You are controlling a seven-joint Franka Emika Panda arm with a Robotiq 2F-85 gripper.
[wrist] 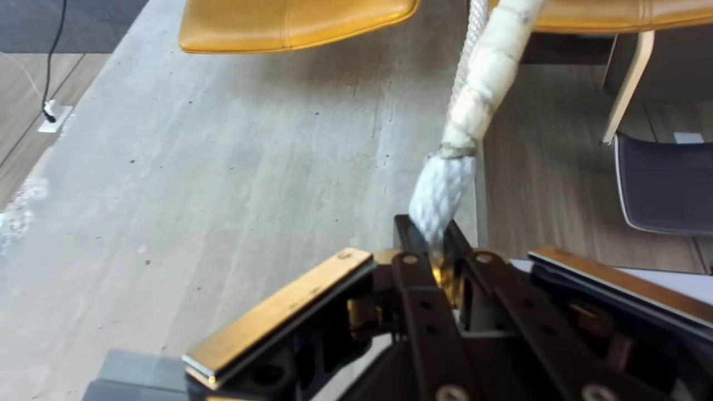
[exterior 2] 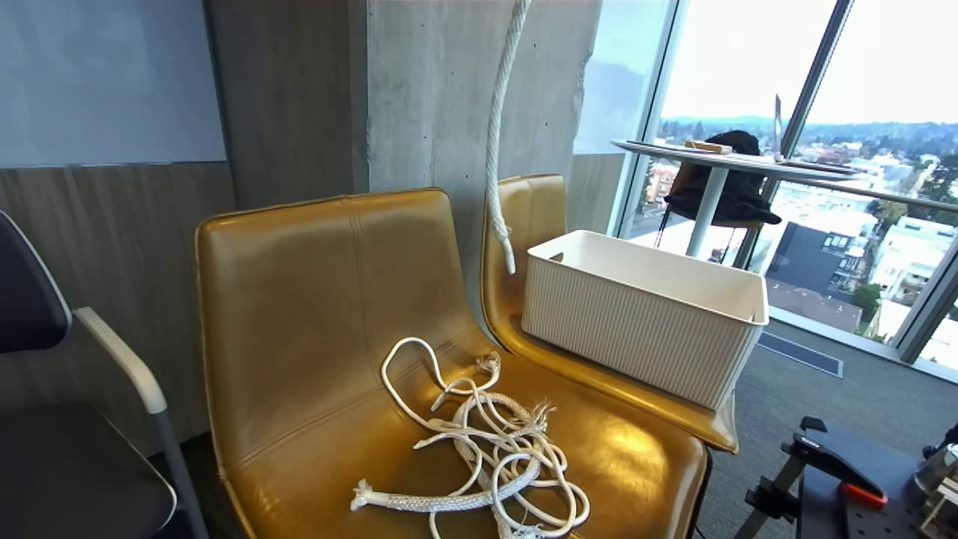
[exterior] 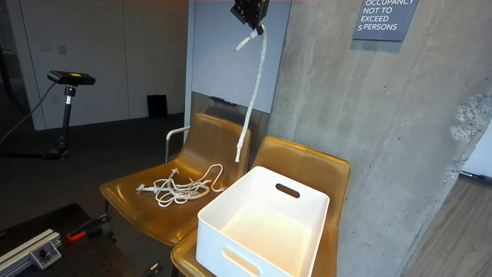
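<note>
High above the chairs, my gripper (exterior: 260, 31) is shut on a thick white rope (exterior: 256, 87). A short end sticks out to one side of the fingers, and the long part hangs down clear of everything. In the wrist view the rope (wrist: 441, 190) comes out from between the fingertips. On the left brown chair's seat lies a tangle of white ropes (exterior: 180, 190), thin and thick, some with frayed ends. The white bin (exterior: 323, 221) on the neighbouring chair is empty where I can see inside. The second exterior view shows the hanging rope (exterior 2: 496, 135) but not my gripper.
The bin's chair (exterior: 304, 154) stands against a concrete pillar (exterior: 369, 115). A dark table (exterior: 99, 249) with a clamp is at the lower left, near a camera stand (exterior: 68, 110). The air around the hanging rope is free.
</note>
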